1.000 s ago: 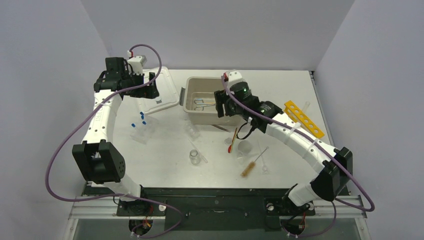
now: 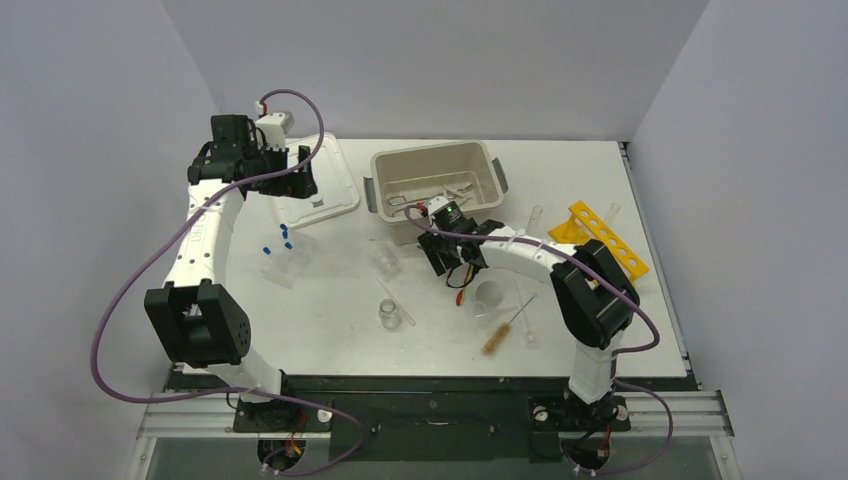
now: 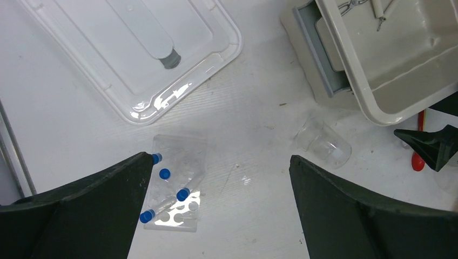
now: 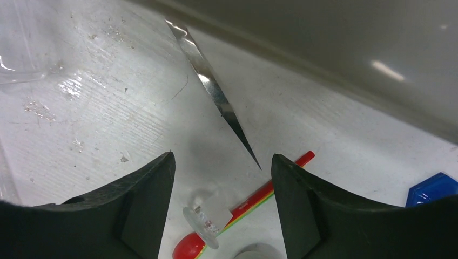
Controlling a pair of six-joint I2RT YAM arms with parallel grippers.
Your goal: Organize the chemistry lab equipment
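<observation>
My right gripper hovers low by the front wall of the beige bin (image 2: 430,160), its fingers apart and nothing between them. Just beyond its tips, a flat pointed metal tool (image 4: 208,81) lies on the table along the bin's base. A red-handled thermometer-like stick (image 4: 254,199) and a small clear stopper-like piece (image 4: 208,218) lie under the fingers. Over the left side, my left gripper stands open and empty. Several blue-capped tubes (image 3: 183,194) lie below it near a clear rack (image 3: 186,216). Metal tools (image 2: 460,191) rest inside the bin.
A white lid (image 2: 335,190) lies at the back left. Clear beakers (image 2: 383,258), a glass jar (image 2: 389,314), a brush (image 2: 497,338) and a yellow rack (image 2: 610,240) are spread over the table. The front left is clear.
My right gripper has come down from above the bin to the table at its front. The bin sits slightly further right and turned. The left arm has not moved.
</observation>
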